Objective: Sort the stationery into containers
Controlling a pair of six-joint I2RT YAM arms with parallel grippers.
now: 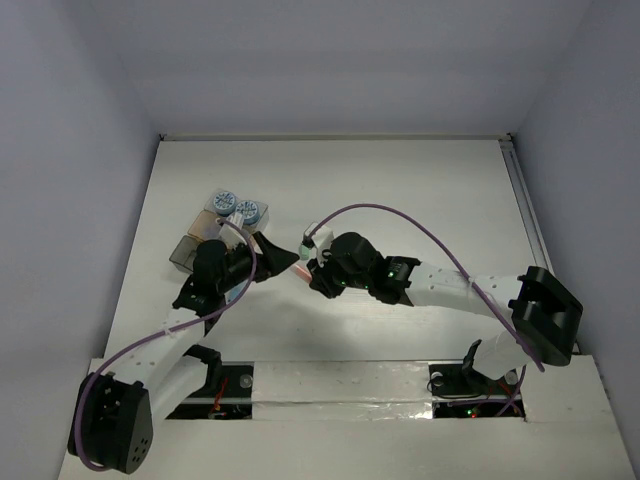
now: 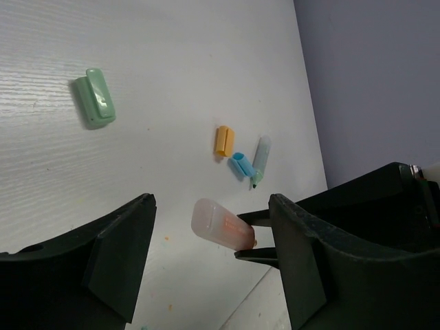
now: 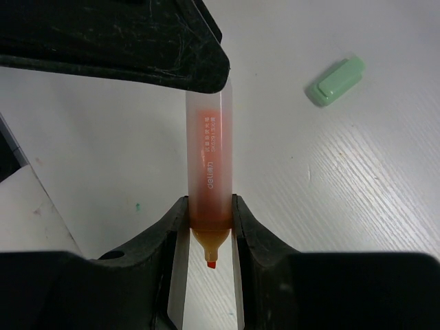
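Note:
An orange highlighter is in my right gripper, whose fingers close round its tip end; in the left wrist view its barrel (image 2: 221, 223) sits between that gripper's fingers. My left gripper is open, its fingers either side of the highlighter's far end, apparently not gripping it. A green clip-like piece (image 2: 96, 97) lies on the table, with a yellow piece (image 2: 224, 140), a blue piece (image 2: 242, 163) and a pale green marker (image 2: 261, 158) farther off. The clear containers (image 1: 184, 255) stand behind my left arm.
Two round blue-lidded items (image 1: 225, 201) sit in the back compartments. The back and right of the white table (image 1: 400, 180) are mostly clear. Grey walls border the sides and back.

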